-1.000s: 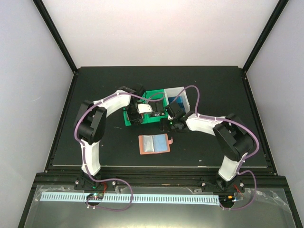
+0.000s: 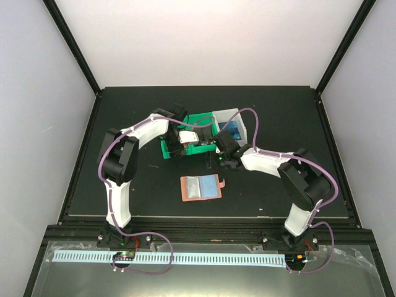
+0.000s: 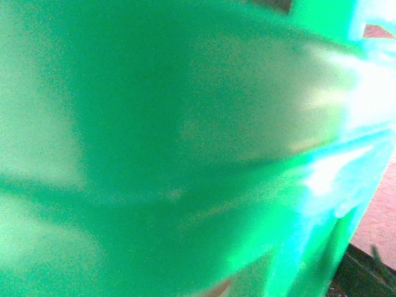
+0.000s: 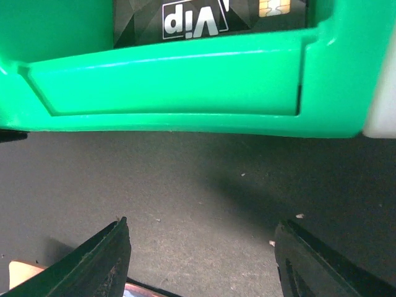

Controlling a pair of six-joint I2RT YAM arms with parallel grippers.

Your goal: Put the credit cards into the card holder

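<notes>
The card holder [image 2: 202, 187] lies open in front of the trays, pinkish with a clear and a bluish pocket. In the green tray [image 4: 167, 83] is a black card [image 4: 210, 18] with "Vip" lettering and a gold chip. Blue card stock [image 2: 232, 130] shows in the white tray [image 2: 242, 116]. Over the green tray's left part is my left gripper [image 2: 179, 150]; its fingertips are hidden and its wrist view is mostly glaring green, so any card there cannot be made out. My right gripper is open and empty, just in front of the green tray.
The two trays stand side by side, with my arms reaching in from either side. Purple cables [image 2: 266, 151] loop above the arms. Bare black table [image 2: 284, 124] lies to the right and in front of the holder.
The trays have shifted slightly backward at their right end, tilting a little. My right gripper has edged slightly left. My left gripper stays over the green tray's left part; the holder has not moved.
</notes>
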